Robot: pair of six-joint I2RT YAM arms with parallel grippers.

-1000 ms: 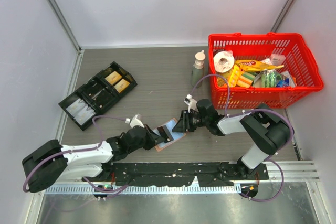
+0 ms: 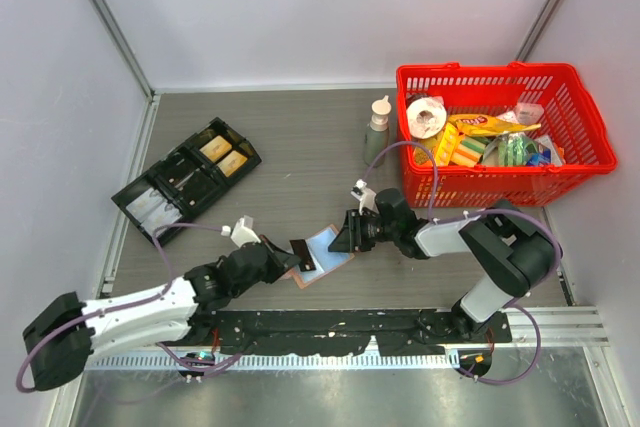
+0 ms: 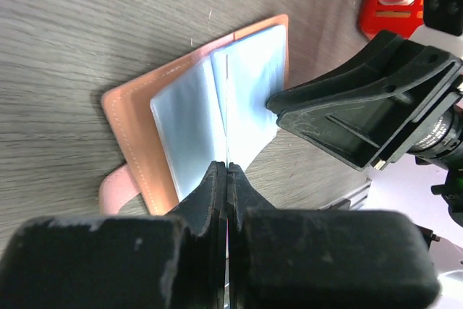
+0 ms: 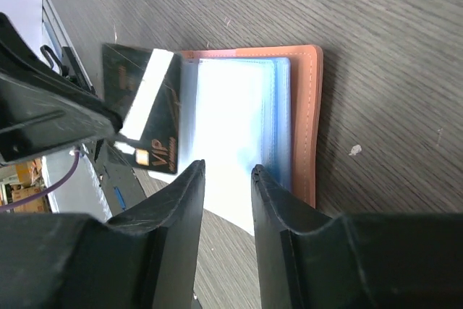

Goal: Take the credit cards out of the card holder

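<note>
A tan card holder (image 2: 349,257) with clear bluish sleeves lies opened on the table between both arms. My left gripper (image 2: 290,259) is shut on a black card (image 4: 160,115) marked "VIP", tilted up over the holder's far side in the right wrist view. Seen from the left wrist, that card is nearly edge-on, a thin line rising from the closed fingertips. My right gripper stands part open above the sleeves, with nothing visible gripped between its fingers. Whether the card's far edge is clear of the sleeve cannot be told.
A red basket (image 2: 490,187) full of items stands at the back right, beside a grey-green bottle (image 2: 376,137). On the left lies a black compartment tray (image 2: 222,185). Bare table (image 2: 300,167) stretches behind the holder.
My left gripper has drawn back to the left, and the black card has shifted left with it. The right arm and the holder look unmoved in the top view.
</note>
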